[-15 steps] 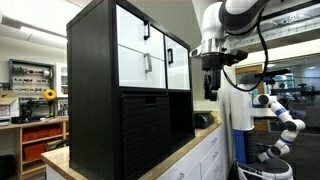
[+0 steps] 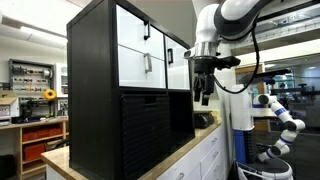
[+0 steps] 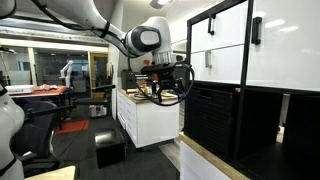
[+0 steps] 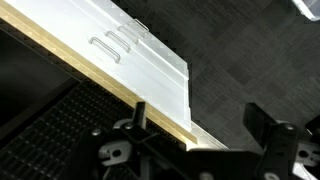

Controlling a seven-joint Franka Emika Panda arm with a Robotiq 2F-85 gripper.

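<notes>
My gripper stands open in the wrist view, with bare floor and part of the counter's side showing between its black fingers. In exterior view 1 the gripper (image 2: 202, 96) points down in the air at the front of the tall dark cabinet (image 2: 98, 90). White doors (image 2: 135, 68) with black handles close the cabinet's upper part. Below them, a black ribbed panel (image 2: 145, 130) covers one bay, beside an open dark compartment (image 2: 181, 117). Nothing hangs from the gripper.
A wood-edged counter (image 2: 183, 158) runs under the cabinet, with white drawers (image 4: 120, 38) and metal pulls below. Dark floor (image 4: 235, 60) lies clear beside it. A black box (image 3: 111, 149) stands on the floor; a white robot arm (image 2: 280, 125) is farther off.
The cabinet doors look unchanged.
</notes>
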